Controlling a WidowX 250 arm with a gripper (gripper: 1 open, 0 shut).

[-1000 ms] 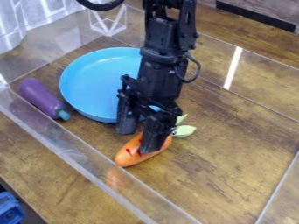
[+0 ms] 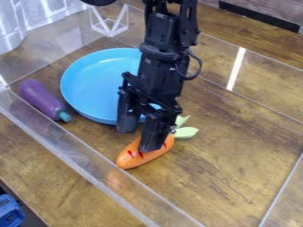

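Observation:
My black gripper (image 2: 147, 124) is lowered over an orange toy carrot (image 2: 142, 154) with pale green leaves, which lies on the wooden table. The lower fingers reach down around the carrot's middle; whether they are open or closed on it is hard to tell, as the gripper's body hides part of that area. A light blue round bowl or plate (image 2: 90, 76) sits behind the gripper, partly hidden by it.
A purple toy eggplant (image 2: 42, 97) lies left of the blue dish. A clear strip runs along the front left, with a blue object (image 2: 7, 211) in the corner. The wooden table (image 2: 236, 151) is clear on the right.
The gripper has shifted very slightly over the last second, its upper part moving a little. The carrot, dish and eggplant show no clear movement.

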